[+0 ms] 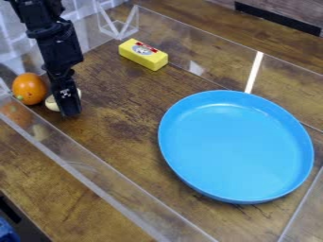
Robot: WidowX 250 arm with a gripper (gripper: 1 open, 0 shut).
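My black gripper (66, 93) reaches down from the top left onto a small pale object (53, 102), which it largely hides, right beside an orange round fruit (28, 88). I cannot tell whether the fingers are closed on the pale object.
A yellow box (143, 54) lies at the upper middle. A large blue plate (235, 146) fills the right side. The wooden surface between them is bare, and clear transparent walls edge the area at left and right.
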